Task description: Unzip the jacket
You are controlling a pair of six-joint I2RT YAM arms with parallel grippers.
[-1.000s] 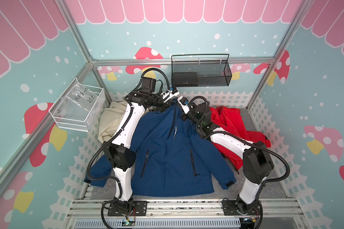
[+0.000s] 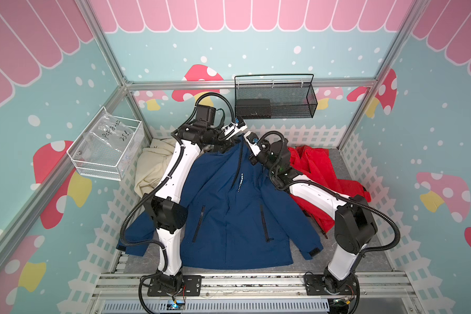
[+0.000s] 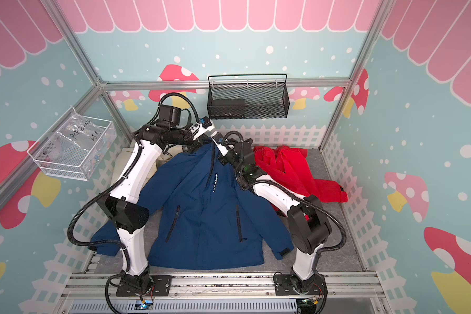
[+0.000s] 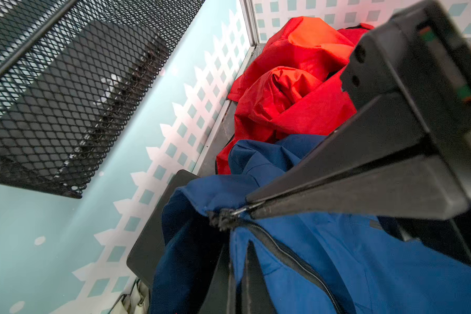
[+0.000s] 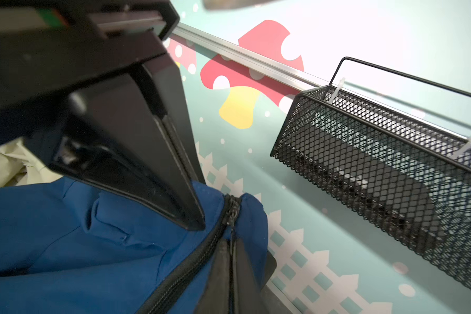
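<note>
The blue jacket (image 2: 230,219) lies front up, its hem toward the near edge. Its collar is raised at the far end, where both grippers meet. In the left wrist view, a fold of collar runs between the fingertips of my left gripper, shut on it. My right gripper is shut on the small zipper pull (image 5: 232,222) at the top of the dark zipper (image 5: 193,267). The zipper teeth run down the front from there. In the top views the arms hide the collar and the pull.
A red garment (image 2: 319,167) lies at the right and a cream garment (image 2: 154,162) at the left. On the back wall hangs a black mesh basket (image 2: 293,99), close above the grippers. A white wire basket (image 2: 96,170) hangs at the left.
The right arm's elbow and cable have shifted slightly to the right, and the printed strip on the jacket front has moved a little with the cloth. The left arm is nearly still.
</note>
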